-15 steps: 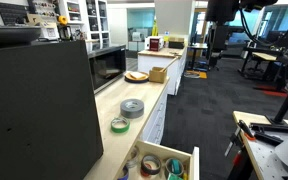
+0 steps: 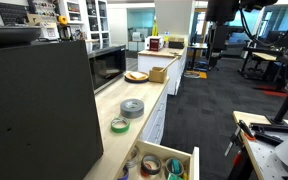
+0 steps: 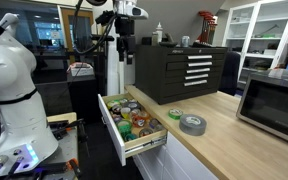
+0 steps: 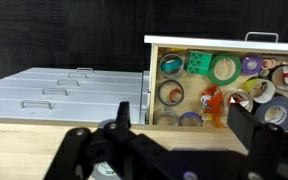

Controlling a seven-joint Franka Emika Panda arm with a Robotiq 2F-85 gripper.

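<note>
High above the open drawer [image 3: 147,146], my gripper [image 3: 97,48] hangs with its fingers wide apart and nothing between them. From the wrist view, the gripper looks down past the drawer's front edge. Tape rolls and small items crowd that drawer: a green roll [image 4: 212,69], a green box [image 4: 198,59], an orange item [image 4: 212,99] and several other rolls. On the wooden counter, a grey tape roll [image 3: 192,125] lies beside a smaller green tape roll [image 3: 174,113]. Both also show in the first exterior view, the grey roll [image 2: 132,107] farther back than the green roll [image 2: 120,125].
A black cabinet [image 2: 44,100] stands on the counter beside the drawer. Farther along are a microwave [image 3: 274,103], a plate with orange items [image 2: 137,76] and a brown box [image 2: 158,75]. Shut white drawers [image 4: 79,95] adjoin the open one. Much of the counter is bare.
</note>
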